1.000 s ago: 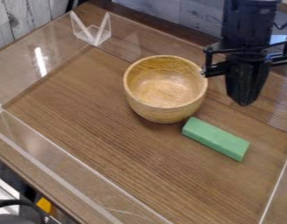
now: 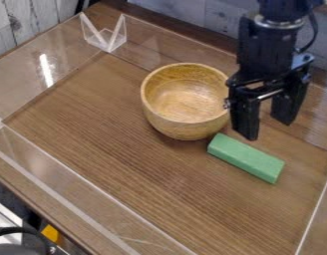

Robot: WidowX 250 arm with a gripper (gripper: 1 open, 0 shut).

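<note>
My black gripper (image 2: 265, 108) hangs at the upper right, just behind and above a green bar (image 2: 245, 159), its fingers spread open with nothing seen between them. The green bar lies flat on the wooden table, angled, in front of a round yellowish wooden bowl (image 2: 185, 101), which is empty and sits left of the gripper.
A clear V-shaped plastic holder (image 2: 103, 36) stands at the back left. The wooden table (image 2: 100, 179) is clear at left and front. A low border runs along the left and back edges.
The gripper has turned and shifted slightly toward the bowl, its fingers now pointing lower toward the table. The bowl and green bar have not moved.
</note>
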